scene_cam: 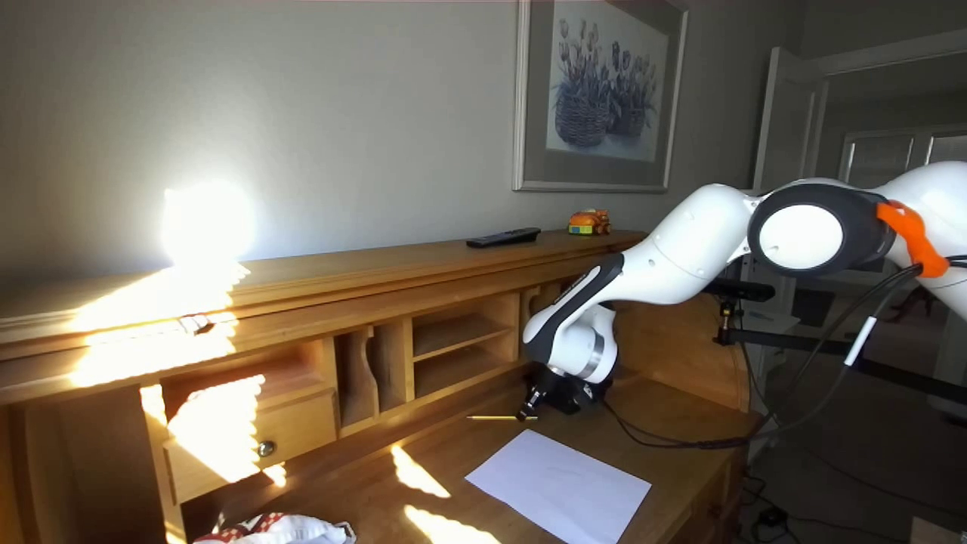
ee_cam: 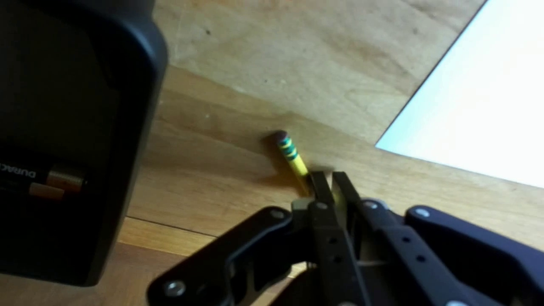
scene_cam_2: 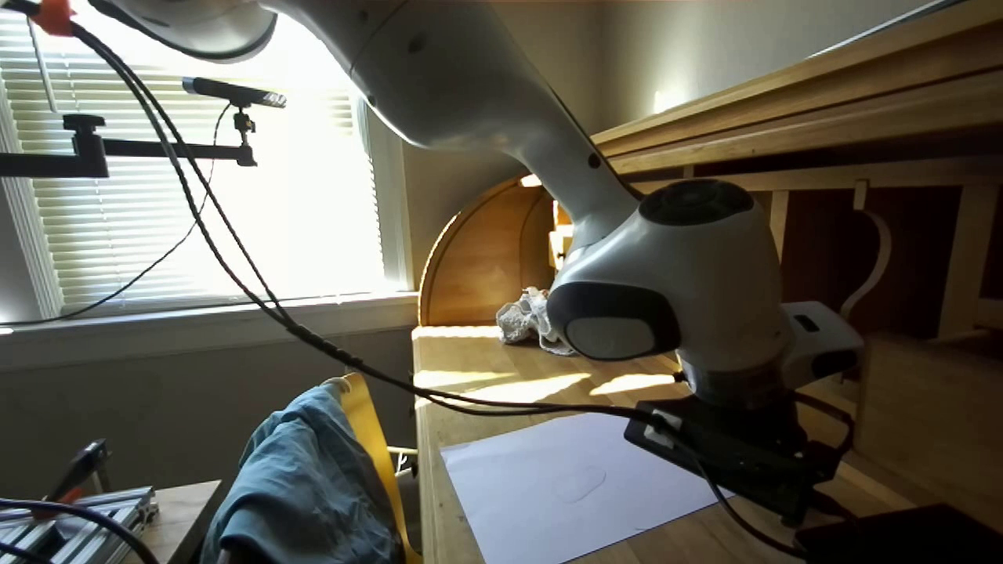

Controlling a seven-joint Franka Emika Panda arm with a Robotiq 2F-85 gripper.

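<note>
A yellow pencil (scene_cam: 485, 418) lies close to the desktop in front of the cubbyholes. In the wrist view the pencil (ee_cam: 296, 160) shows its dark eraser and green-banded end, which sticks out to the left of the fingertips. My gripper is shut on it, the two black fingers only a narrow gap apart with a yellowish strip between. From the first exterior view, the gripper (scene_cam: 525, 415) meets the pencil toward its right end. The arm's wrist hides the fingers in the second exterior view.
White paper (scene_cam: 562, 485) lies flat just in front of the gripper, with a faint curved line (scene_cam_2: 588, 484) on it. A black tray-like object (ee_cam: 109, 245) with batteries (ee_cam: 56, 178) sits beside the pencil. Crumpled cloth (scene_cam: 281, 529) lies farther along the desk. Cubbyholes (scene_cam: 458, 335) rise behind.
</note>
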